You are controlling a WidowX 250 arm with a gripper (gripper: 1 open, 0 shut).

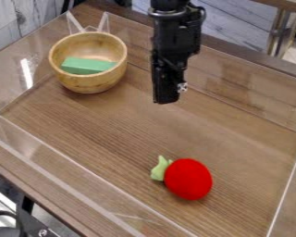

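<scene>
My black gripper point(166, 89) hangs over the upper middle of the wooden table, right of a tan bowl point(110, 84), its fingers close together with nothing visible between them. A green block point(85, 66) lies inside the bowl. A red round object with a green top, like a toy tomato or strawberry point(189, 179), lies on the lower right of the table.
The middle and right of the table are bare except for the red object. Edges run along the left and right, and a wooden ledge shows at the top right. A black cable lies at the bottom left corner.
</scene>
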